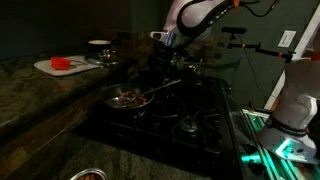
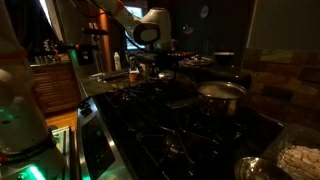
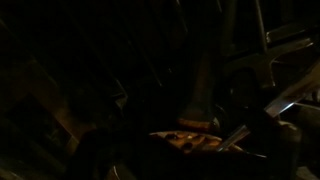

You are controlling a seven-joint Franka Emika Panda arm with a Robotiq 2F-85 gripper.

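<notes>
A metal pan (image 1: 108, 102) with reddish-brown food (image 1: 127, 100) in it rests on the black stove, left of the middle in exterior view 1. A long handle (image 1: 165, 85) slants up and right from the pan. Above and behind the stove, the arm reaches in with my gripper (image 1: 158, 56), dark against a dark background. The fingers stand open, apart from the pan. Exterior view 2 has the pan (image 2: 221, 91) on the right. The wrist view is very dark; only a speckled, lit patch (image 3: 188, 140) near its bottom stands out, and what it is cannot be told.
Bowls sit at the near counter edge, one metal bowl (image 2: 258, 170) beside a clear container (image 2: 300, 158). On the back left counter, a red item (image 1: 61, 63) lies on a white board.
</notes>
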